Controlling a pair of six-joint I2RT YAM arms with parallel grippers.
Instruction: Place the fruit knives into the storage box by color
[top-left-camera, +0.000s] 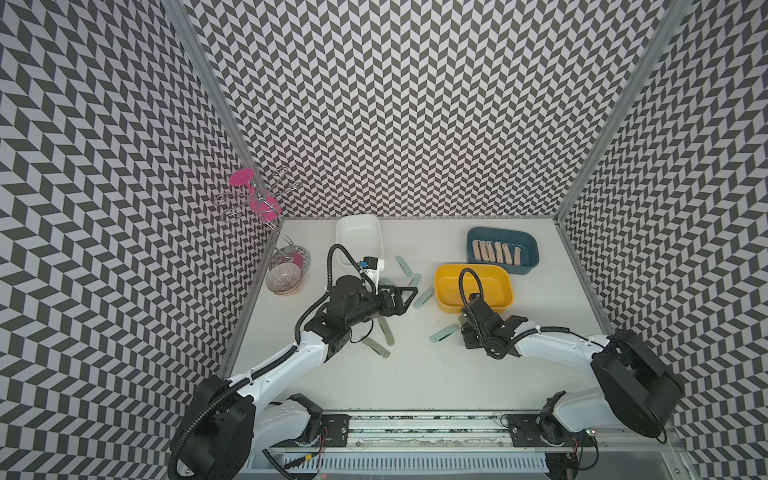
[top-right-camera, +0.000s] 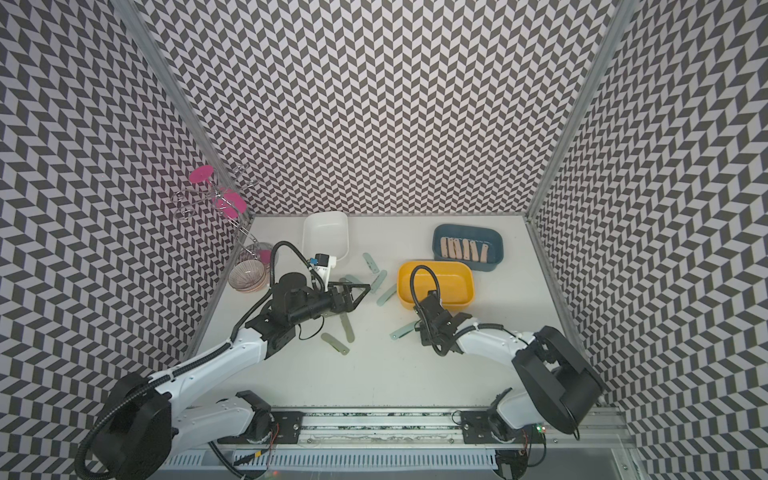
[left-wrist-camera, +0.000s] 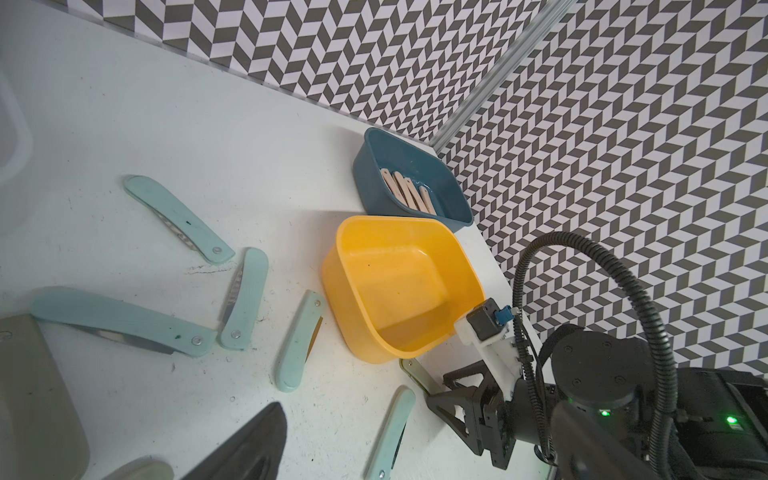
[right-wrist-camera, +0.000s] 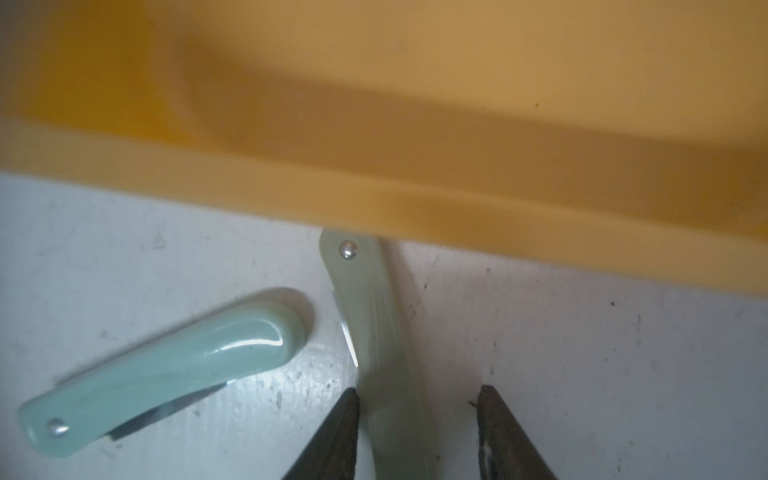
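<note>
My right gripper is part open, low beside the yellow box (top-left-camera: 473, 284), with an olive-green knife (right-wrist-camera: 376, 320) lying between its fingers. A light teal knife (right-wrist-camera: 160, 368) lies just left of it. More teal knives (left-wrist-camera: 172, 216) and olive knives (top-right-camera: 336, 344) lie loose across the middle. My left gripper hangs open above some of them, empty. The blue box (top-left-camera: 480, 268) at back right holds several beige knives (top-right-camera: 464, 249).
A white box (top-left-camera: 360, 232) stands at back left. Wire baskets and a rack with pink discs (top-left-camera: 264, 206) are at the far left. The front of the table and its right edge have some free room.
</note>
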